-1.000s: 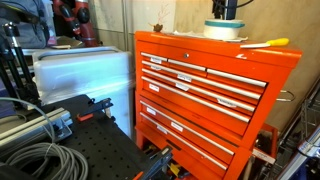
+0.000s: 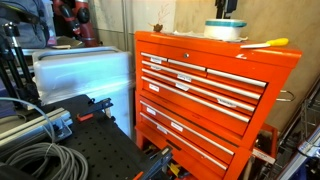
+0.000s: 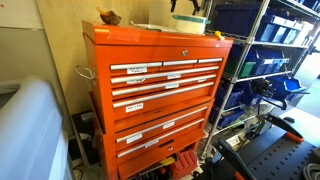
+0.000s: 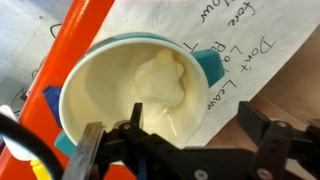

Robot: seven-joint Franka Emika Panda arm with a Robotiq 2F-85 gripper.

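Note:
A bowl (image 4: 110, 75) with a teal outside and a cream inside stands on top of the red tool chest, under my gripper. A pale, lumpy thing (image 4: 160, 78) lies inside it. In the wrist view my gripper is open, its dark fingers (image 4: 265, 140) well apart on either side of the bowl's near right wall. From the side, the bowl (image 2: 224, 28) sits near the chest's back, with the gripper (image 2: 228, 10) just above it at the picture's top edge. Contact between fingers and bowl cannot be told.
Handwritten paper (image 4: 235, 35) lies under the bowl. A yellow-handled tool (image 2: 265, 44) rests to its right on the red chest (image 2: 200, 50). A small brown thing (image 3: 110, 17) is at the chest top's other end. Shelves with blue bins (image 3: 235, 20) stand beside the chest.
My gripper looks a little higher above the bowl than about a second ago. The bowl and the yellow-handled tool have not visibly moved.

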